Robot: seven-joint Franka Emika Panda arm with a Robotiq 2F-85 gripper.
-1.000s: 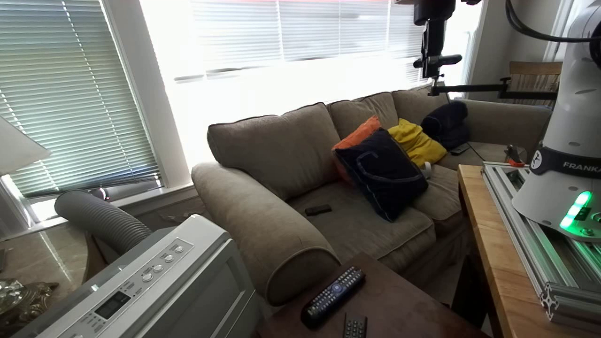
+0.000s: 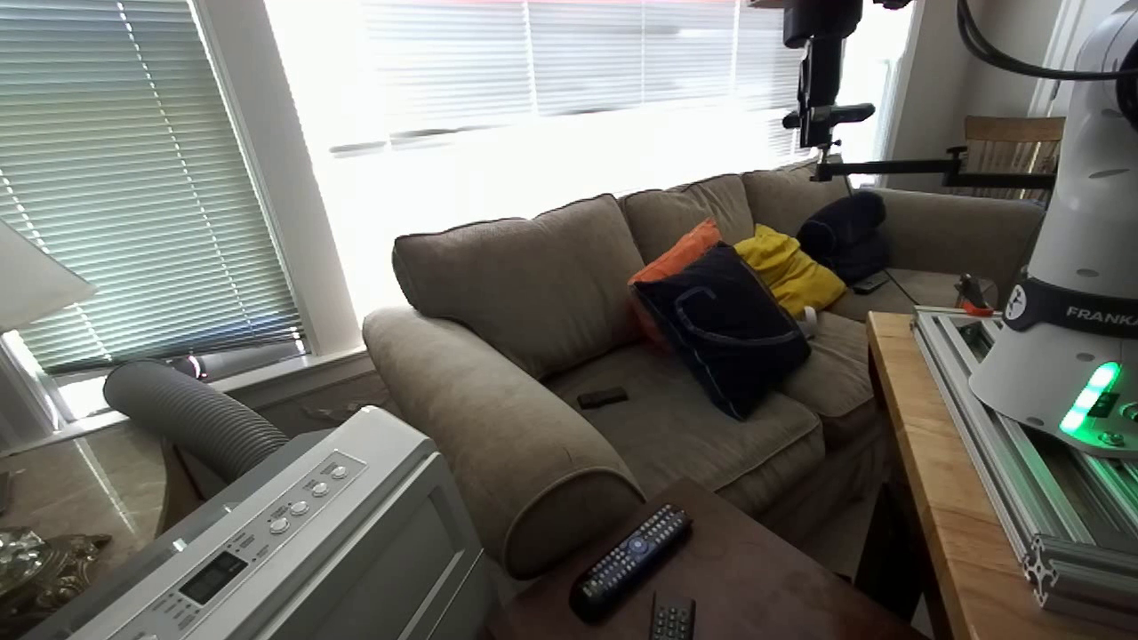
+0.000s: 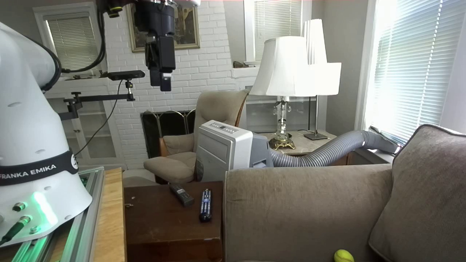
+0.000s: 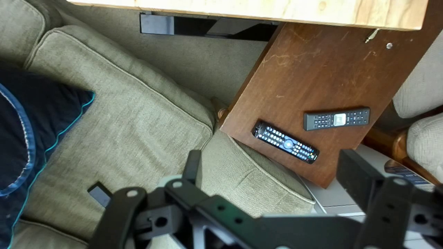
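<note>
My gripper is open in the wrist view, its two dark fingers wide apart with nothing held between them. In exterior view 2 the gripper (image 3: 165, 85) hangs high, well above the furniture. A black remote with many light buttons (image 4: 286, 141) lies on the brown side table (image 4: 290, 83); beside it, apart, is a slimmer dark remote (image 4: 336, 119). Both also show in exterior view 2, the button-covered remote (image 3: 205, 205) to the right of the slimmer remote (image 3: 181, 194). A small dark remote-like object (image 4: 99, 194) rests on the sofa seat.
The beige sofa (image 2: 491, 427) carries a dark blue pillow (image 2: 725, 325), an orange pillow (image 2: 677, 256) and a yellow one (image 2: 795, 268). A portable air conditioner (image 2: 352, 533) stands by the side table. My base sits on a wooden bench (image 2: 917, 448). A tennis ball (image 3: 343, 255) shows near the sofa.
</note>
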